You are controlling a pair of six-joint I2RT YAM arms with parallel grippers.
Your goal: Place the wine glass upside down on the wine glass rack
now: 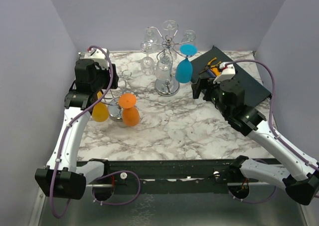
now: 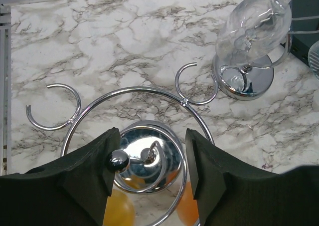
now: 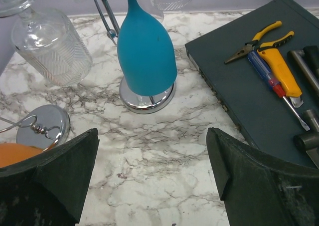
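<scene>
A small chrome rack [image 2: 142, 90] stands at the left of the table, bearing an orange glass [image 1: 131, 116] and a yellow glass [image 1: 99, 112], both upside down. Above it is my left gripper, part open; the rack's round top knob [image 2: 118, 160] shows beside its left finger, contact unclear. Nothing is seen held there. From the tall rack [image 1: 167, 88] at the back hang several clear glasses [image 1: 164, 68] and a blue glass [image 3: 145, 56], upside down. In front of the blue glass, my right gripper is open and empty.
A dark toolbox [image 3: 234, 81] at the back right carries pliers [image 3: 261, 39], a yellow cutter [image 3: 283, 72], a screwdriver [image 3: 271, 79] and other tools. The marble table [image 1: 184, 131] is clear at front centre and right.
</scene>
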